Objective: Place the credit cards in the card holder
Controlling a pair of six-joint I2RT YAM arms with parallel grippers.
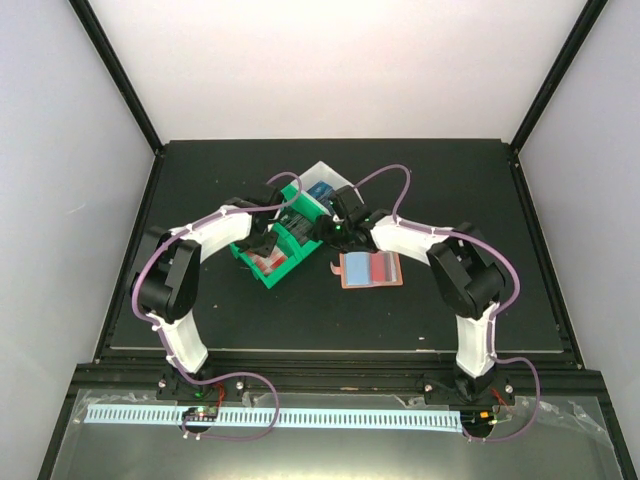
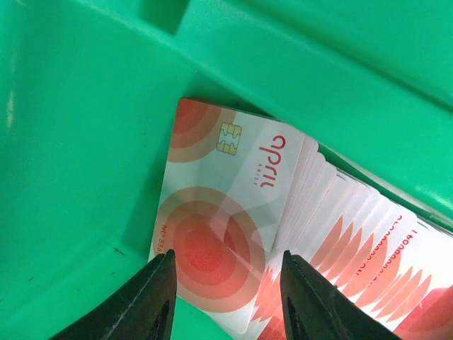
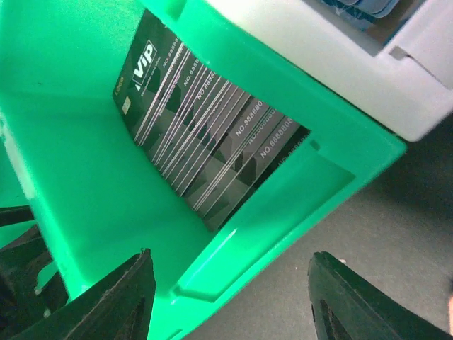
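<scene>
In the left wrist view, red-and-white cards (image 2: pixel 224 205) lie fanned in a green bin (image 2: pixel 85 142). My left gripper is over these cards, fingers apart, with the top card visible between them. Black "VIP" cards (image 3: pixel 205 120) lie in another green bin (image 3: pixel 141 205). My right gripper stands open near that bin's outer wall, with no card between its fingers. On the table in the top view lies the open card holder (image 1: pixel 371 270), an orange-edged thing with light blue and red inside, just below the right gripper.
A white bin (image 1: pixel 318 178) with blue cards (image 1: pixel 321 192) adjoins the green ones at the upper right. Part of the left gripper intrudes at the left of the right wrist view. The table's right side (image 1: pixel 520 250) is clear apart from the right arm.
</scene>
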